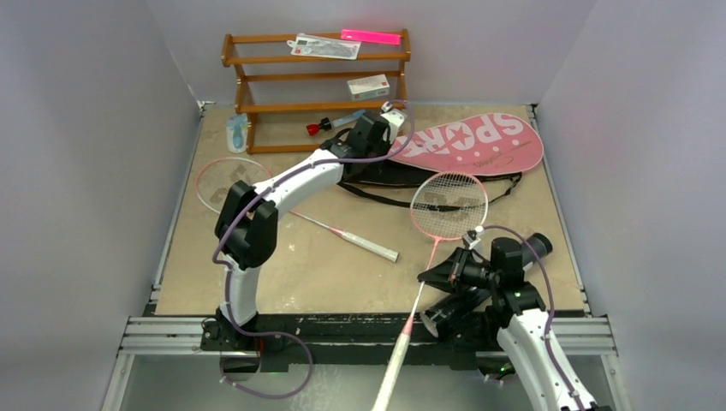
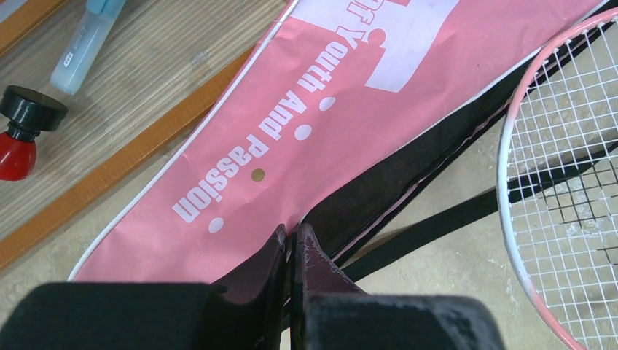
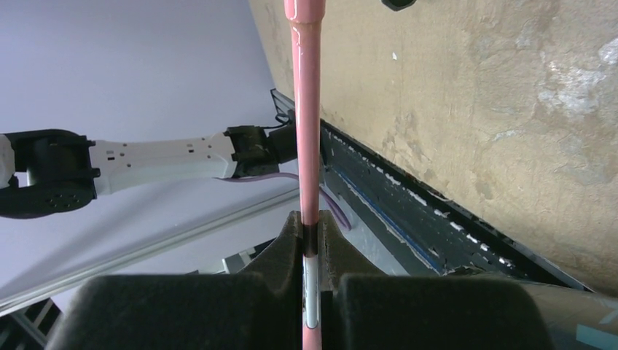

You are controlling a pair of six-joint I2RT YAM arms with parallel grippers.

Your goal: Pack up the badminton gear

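The pink racket bag (image 1: pixel 475 145) lies at the back right, its black side (image 2: pixel 372 193) partly opened. My left gripper is shut at the pink flap's edge, which puckers into its fingertips. My right gripper (image 1: pixel 423 278) is shut on the shaft of a pink racket (image 1: pixel 436 239), seen crossing between its fingers in the right wrist view. That racket's strung head (image 1: pixel 449 205) is over the bag's strap, and its white handle (image 1: pixel 394 368) extends past the table's front edge. Another racket (image 1: pixel 370 245) lies at centre left, partly hidden under my left arm.
A black tube (image 1: pixel 462 306) lies under my right arm. The wooden rack (image 1: pixel 295 109) at the back carries a white box (image 1: pixel 368 86) and packets. A red-capped item (image 1: pixel 318 127) lies on its bottom shelf. Bare tabletop shows at front left of centre.
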